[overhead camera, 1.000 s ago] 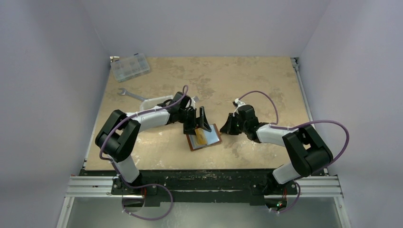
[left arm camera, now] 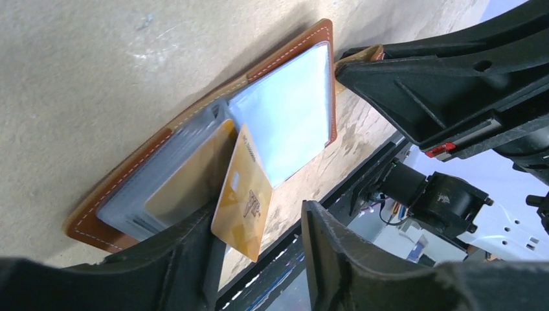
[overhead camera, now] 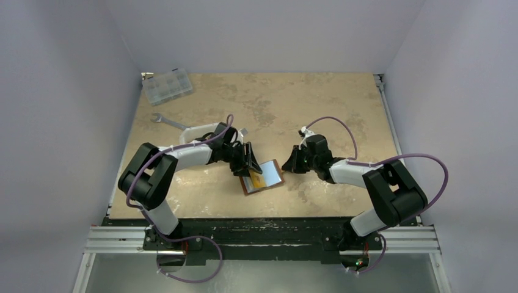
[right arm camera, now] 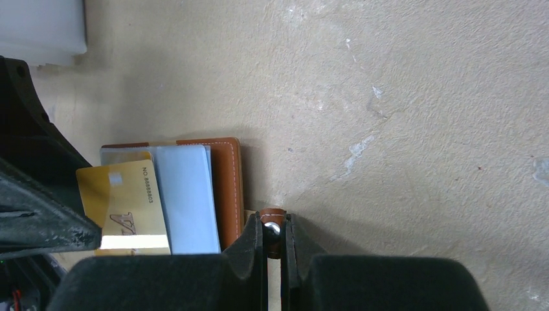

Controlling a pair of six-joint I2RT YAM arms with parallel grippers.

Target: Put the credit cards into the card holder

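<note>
The brown card holder (overhead camera: 249, 191) lies open on the table, its stitched edge (left arm camera: 142, 154) and clear sleeves showing in the left wrist view. A gold card (left arm camera: 245, 194) rises at a tilt from the sleeves; whether its lower end is inside one is unclear. Another gold card (left arm camera: 194, 172) lies flatter behind it. Around the tilted card's near end my left gripper stands part open, the card close by the left finger and clear of the right one. Shut on the holder's strap with its metal snap (right arm camera: 272, 228) is my right gripper, at the holder's right edge.
Behind the left arm sits a white box (overhead camera: 194, 132), partly covered. A wrench (overhead camera: 170, 121) and a clear compartment case (overhead camera: 167, 87) lie at the back left. Open table extends behind and right of the right arm.
The left gripper's fingers have come nearer each other, and that gripper has shifted slightly left. My right arm and the card holder look unmoved.
</note>
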